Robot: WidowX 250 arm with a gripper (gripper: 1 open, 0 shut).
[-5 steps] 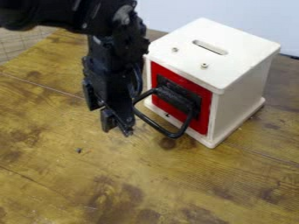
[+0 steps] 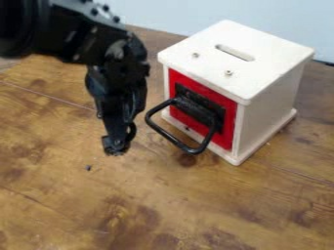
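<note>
A white wooden box [image 2: 268, 98] with a slot and two screws on top stands at the right of the camera view. Its front is a red panel [image 2: 225, 133] with a black plate, from which a black loop handle [image 2: 190, 148] sticks out toward the left. My black gripper [image 2: 115, 143] hangs from the arm at the upper left, left of the handle and apart from it, fingertips pointing down. Whether its fingers are open or shut is unclear at this angle.
The bare wooden table [image 2: 131, 205] fills the foreground and left, with free room there. A pale wall is behind the box at the top.
The arm and gripper have moved leftward, away from the box and handle, and the gripper's angle has changed. The box and handle look unmoved.
</note>
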